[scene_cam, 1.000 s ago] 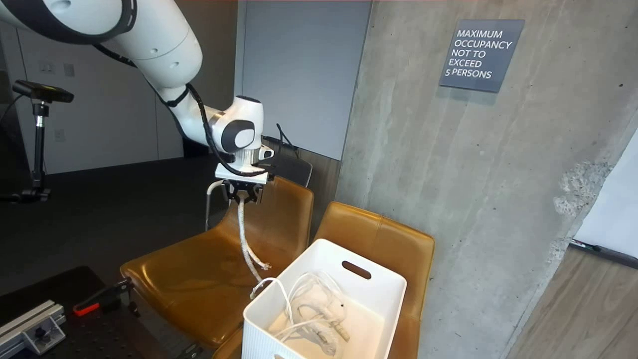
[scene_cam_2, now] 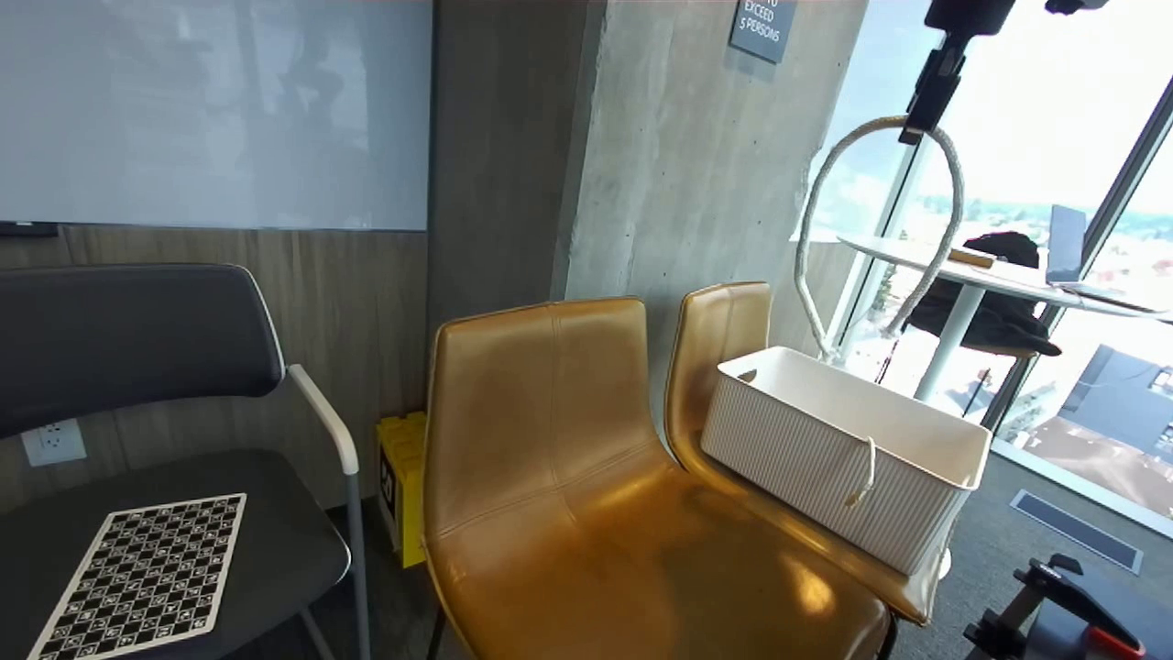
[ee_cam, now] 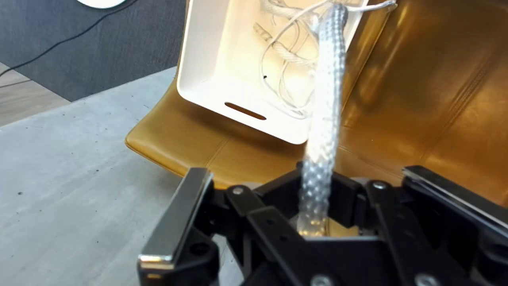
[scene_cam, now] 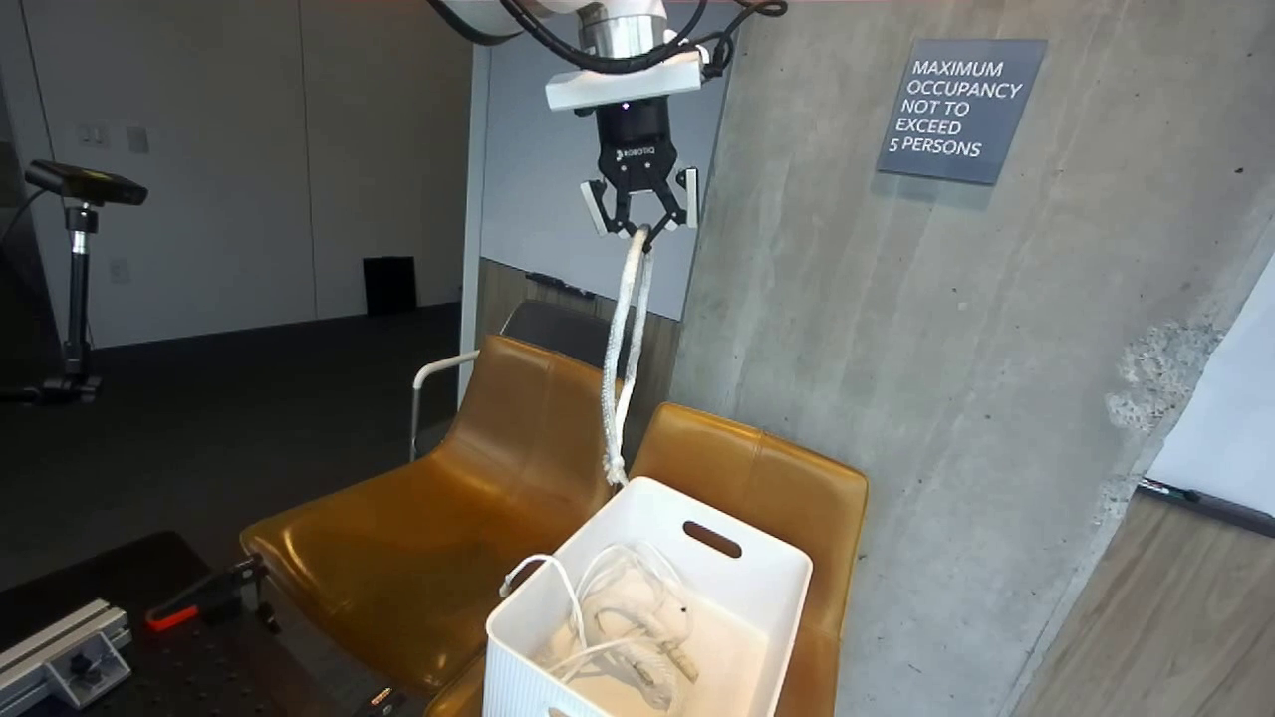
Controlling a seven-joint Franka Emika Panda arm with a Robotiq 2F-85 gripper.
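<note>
A thick white braided rope (scene_cam: 622,347) hangs folded near its middle over the shut fingers of my gripper. Both ends dangle down close to the back rim of the white bin (scene_cam: 765,562). In exterior view 2 the rope (scene_cam_2: 811,236) forms a loop under the gripper (scene_cam_2: 915,130), above the bin (scene_cam_2: 836,462). The wrist view shows the rope (ee_cam: 328,81) running away from between the fingers towards the bin (ee_cam: 204,76). Other white cords (scene_cam: 645,651) lie inside the bin, and one loose end hangs over its side.
The bin rests on a brown leather chair (scene_cam: 825,514); a second brown chair (scene_cam: 394,538) stands beside it, empty. A concrete wall (scene_cam: 1016,358) rises behind. A black clamp with a red part (scene_cam: 197,603) sits at lower left.
My gripper has risen and moved right, from over the left brown chair to high above the bin's back side, carrying the rope. The bin and the cords in it look unmoved.
</note>
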